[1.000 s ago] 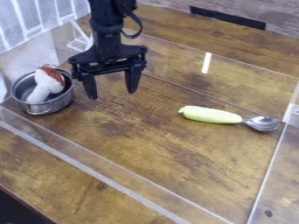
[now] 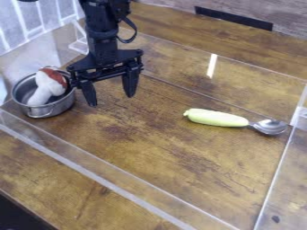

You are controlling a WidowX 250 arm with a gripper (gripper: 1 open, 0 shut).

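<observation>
My black gripper (image 2: 109, 88) hangs over the wooden table at the upper left, open, its two fingers spread with nothing between them. Just left of it a steel pot (image 2: 43, 104) holds a white object with a red part (image 2: 49, 84); what it is exactly is hard to tell. To the right lies a silver spoon (image 2: 270, 126) with a thick pale yellow-green handle.
The wooden table (image 2: 150, 171) is bare across the front and middle. Clear panels run along the left and right sides.
The arm and gripper have shifted slightly to the left, toward the pot. The objects on the table look unchanged.
</observation>
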